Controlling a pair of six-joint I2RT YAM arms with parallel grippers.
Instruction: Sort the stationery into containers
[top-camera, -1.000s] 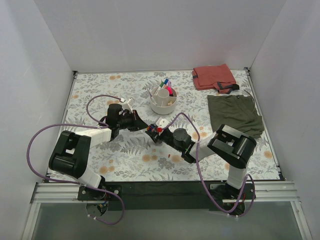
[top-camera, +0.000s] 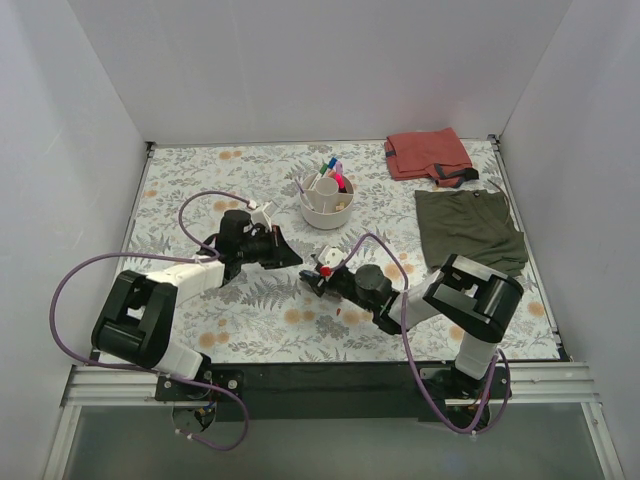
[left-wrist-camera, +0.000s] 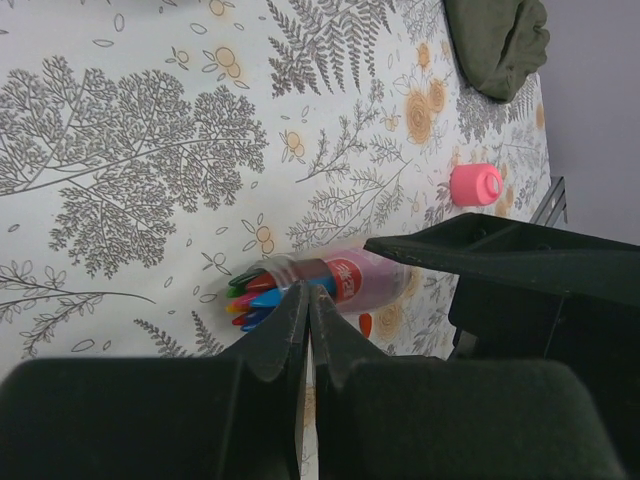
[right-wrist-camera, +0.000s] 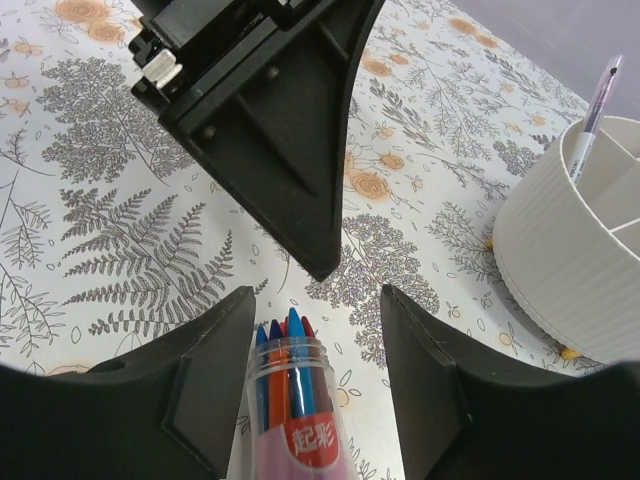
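A clear jar of coloured crayons (left-wrist-camera: 330, 280) with a red label lies on its side, its open mouth towards my left gripper. That left gripper is shut, and nothing shows between its fingers. My right gripper stands partly open around the jar (right-wrist-camera: 305, 415), with space visible on both sides of the jar's mouth. In the top view the jar is mostly hidden by the right gripper (top-camera: 310, 284). Beyond the two arms stands the white round divided container (top-camera: 326, 217), holding pens and markers; its wall (right-wrist-camera: 555, 240) is at the right of the right wrist view.
A pink round piece (left-wrist-camera: 475, 185) shows near the right gripper; whether it is loose I cannot tell. A folded red cloth (top-camera: 428, 155) and a dark green cloth (top-camera: 470, 230) lie at the right. The patterned cloth (top-camera: 170, 190) is clear at the back left.
My right gripper has moved slightly towards the table's front and to the right, away from the left gripper's tip. The left gripper has shifted towards the front and a little to the right.
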